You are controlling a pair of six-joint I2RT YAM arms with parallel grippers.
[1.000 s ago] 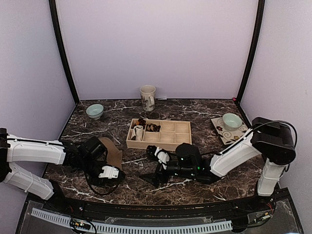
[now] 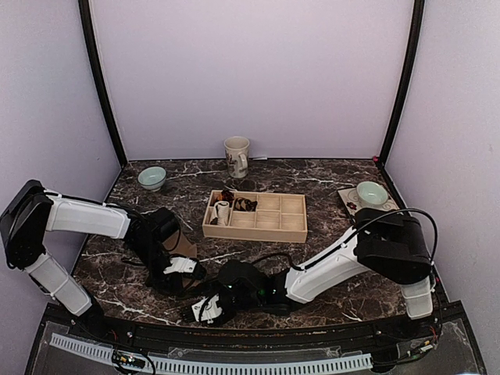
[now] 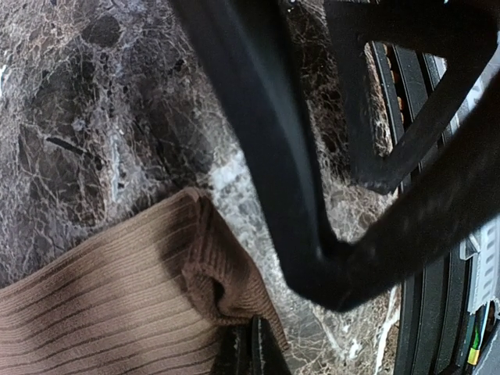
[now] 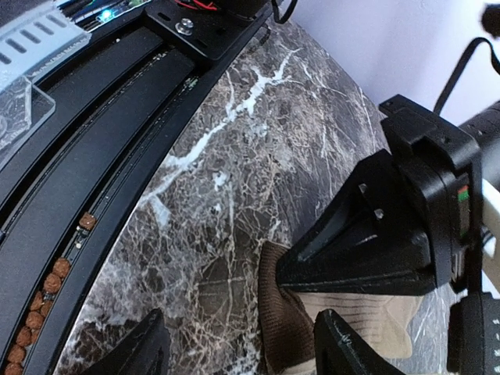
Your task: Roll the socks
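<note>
A brown ribbed sock (image 3: 101, 305) lies flat on the dark marble table, one end folded up. My left gripper is shut on that folded end. In the right wrist view, the left gripper's black fingers (image 4: 336, 262) pinch the sock (image 4: 285, 336) near its edge. My right gripper is partly open beside the fold, its right finger overlapping the sock in view; contact cannot be told. From the top, the sock (image 2: 180, 244) is mostly covered by the left arm, and both grippers are close together near the table's front.
A wooden divided box (image 2: 266, 234) with rolled items in its left compartments stands behind the arms. Farther back are a mug (image 2: 237, 156) and a bowl (image 2: 151, 178); another bowl (image 2: 372, 194) is at right. A black rail (image 4: 117, 156) borders the front edge.
The right arm has swung left and toward the front, bringing its gripper close to the left one. My left arm has shifted slightly, its gripper still at the sock's near end.
</note>
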